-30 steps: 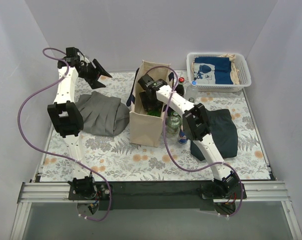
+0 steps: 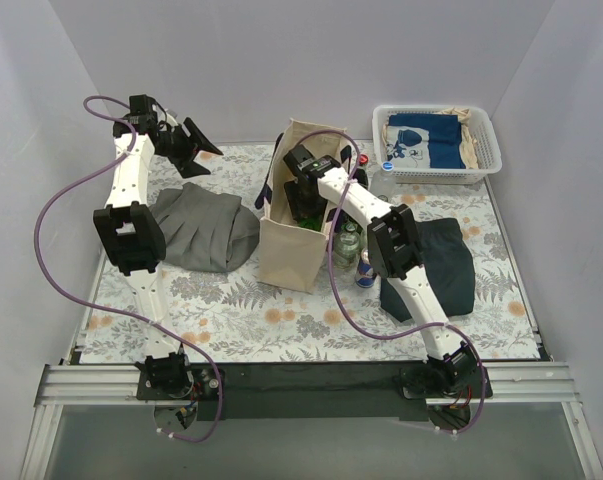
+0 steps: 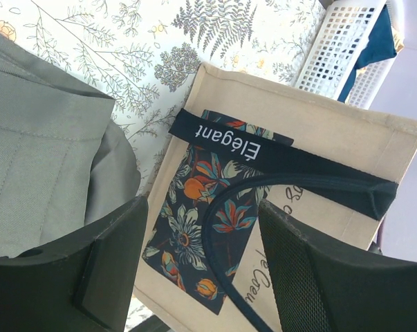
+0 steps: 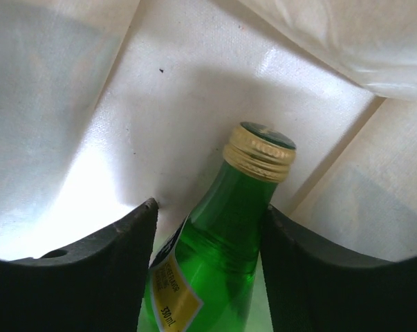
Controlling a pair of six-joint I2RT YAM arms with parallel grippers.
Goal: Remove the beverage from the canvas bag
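Note:
The tan canvas bag (image 2: 289, 258) stands upright and open-topped at the table's middle. My right gripper (image 2: 303, 203) reaches down into it. Inside, a green glass bottle (image 4: 225, 228) with a gold-rimmed cap leans between the right fingers. The fingers are part open around it; a gap shows beside the left fingertip, while the other finger lies close against the glass. Its lower part is out of sight. Left of the bag, my left gripper (image 2: 203, 150) is held open and empty; its wrist view shows the bag's printed side (image 3: 215, 228).
Glass bottles (image 2: 346, 245) and a blue can (image 2: 365, 270) stand tight against the bag's right side. Behind them is a white basket (image 2: 488, 150) holding cloth. A grey cloth bag (image 2: 206, 230) lies left, a dark green one (image 2: 441, 265) right. The front table is clear.
My right gripper has shifted slightly rightward inside the bag, and the bag has moved a little. The left gripper has barely moved.

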